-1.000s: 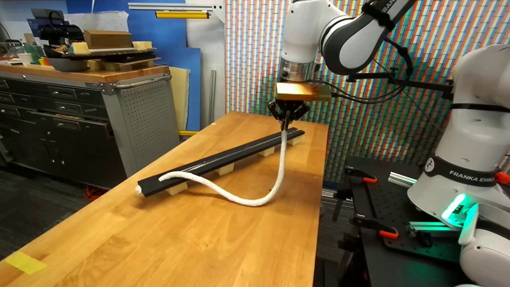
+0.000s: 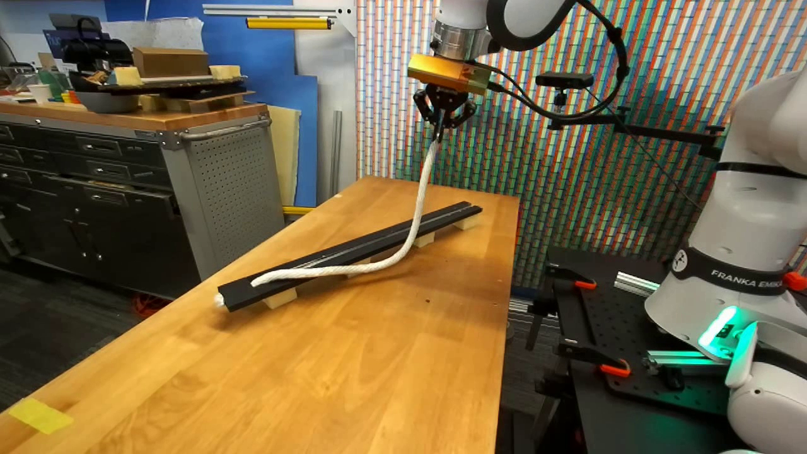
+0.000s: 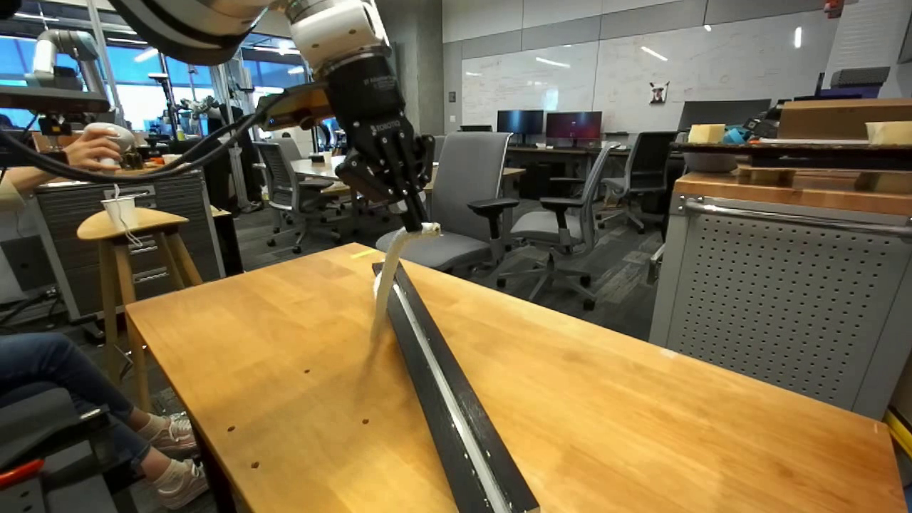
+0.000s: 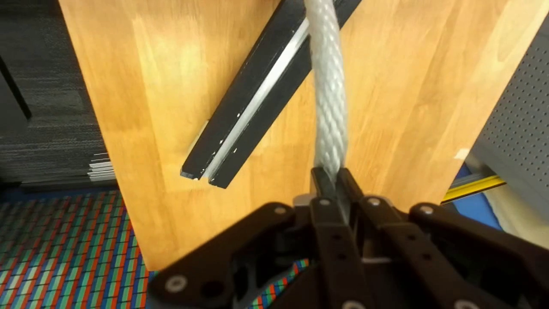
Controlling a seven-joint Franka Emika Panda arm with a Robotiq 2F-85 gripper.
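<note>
A white braided rope [image 2: 417,204] hangs from my gripper [image 2: 439,137], which is shut on it high above the far part of the table. In the wrist view the rope [image 4: 330,103] runs up and away from between the fingertips. From there it curves down and lies along the near-left part of a long black grooved bar [image 2: 355,247]; its far end enters the groove near the bar's left tip. A pale strip shows in the groove of the bar [image 3: 432,368]. Exterior view 2 has the gripper [image 3: 417,224] with a short rope tail [image 3: 432,229] sticking out.
Small wooden blocks [image 2: 281,298] hold the bar up off the wooden table [image 2: 363,378]. The table's front is clear apart from yellow tape [image 2: 40,415]. A person's legs [image 3: 120,419] are beside the table.
My gripper has risen and moved left, carrying the rope. The rope's slack loop has lifted off the tabletop and now crosses the bar. The bar has stayed put.
</note>
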